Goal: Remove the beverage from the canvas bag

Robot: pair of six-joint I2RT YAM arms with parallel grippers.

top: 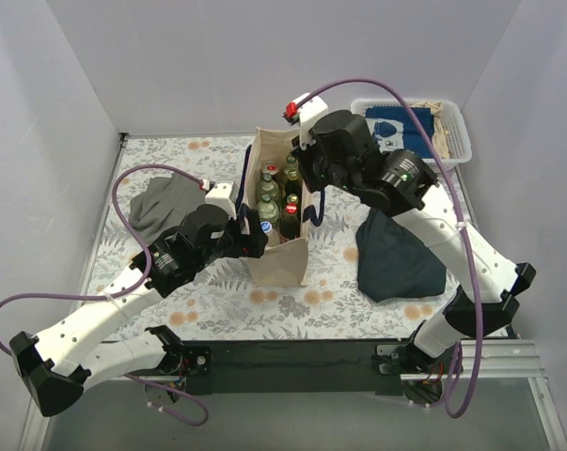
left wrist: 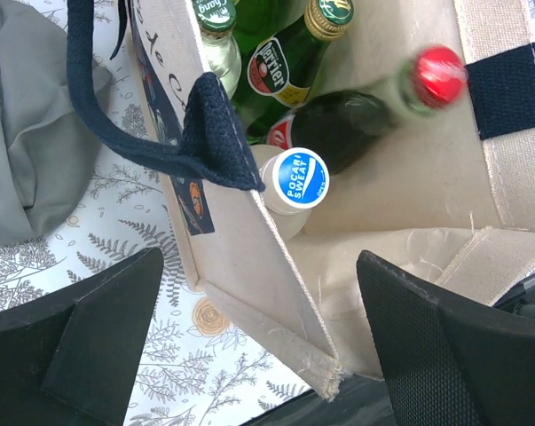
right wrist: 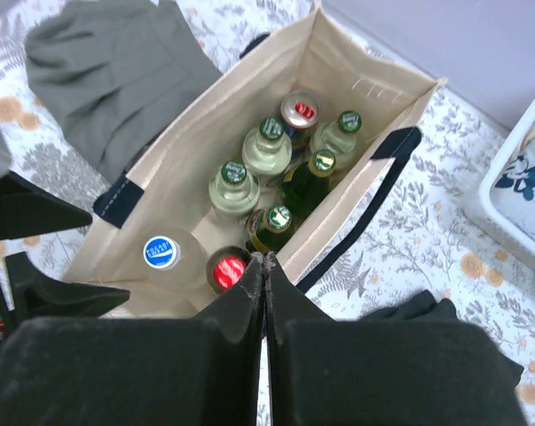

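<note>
Upright in the middle of the table stands a tall canvas bag [top: 279, 268], its top open and several bottles inside. In the left wrist view a bottle with a blue POCARI SWEAT cap [left wrist: 302, 178] is near the front corner, beside a dark red-capped bottle [left wrist: 338, 124] that looks blurred at its cap. My left gripper [top: 250, 235] is at the bag's near left edge, its fingers [left wrist: 72, 346] spread apart with the bag's wall between them. Above the bag's right side, my right gripper [top: 307, 169] is shut, its tips together and nothing visible between them.
Behind and right is a white basket [top: 460, 141] holding folded blue cloth. A grey cloth [top: 170, 202] lies left of the bag, a dark cloth [top: 396, 258] right of it. Dark bag handles [left wrist: 143, 155] loop outside the rim.
</note>
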